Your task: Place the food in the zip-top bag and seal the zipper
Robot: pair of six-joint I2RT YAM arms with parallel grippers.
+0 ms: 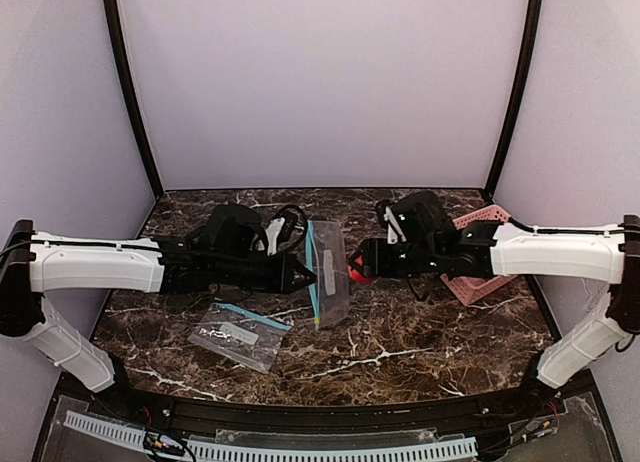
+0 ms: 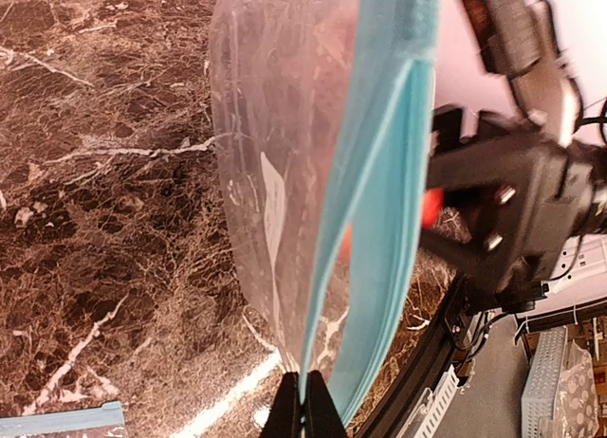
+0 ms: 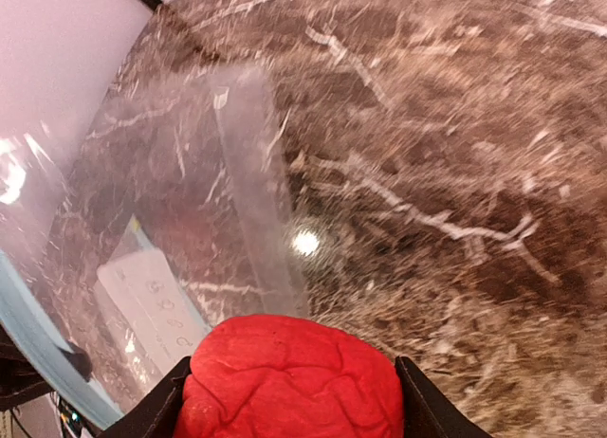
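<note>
A clear zip bag with a blue zipper stands upright between the grippers. My left gripper is shut at the zipper's lower end in the left wrist view, pinching the bag's edge. In the right wrist view my right gripper is shut on a red food item, just right of the bag. In the left wrist view the red item is partly hidden behind the bag and zipper.
A second zip bag lies flat at the front left. A pink basket sits at the right, largely behind my right arm. The marble table's front right is clear.
</note>
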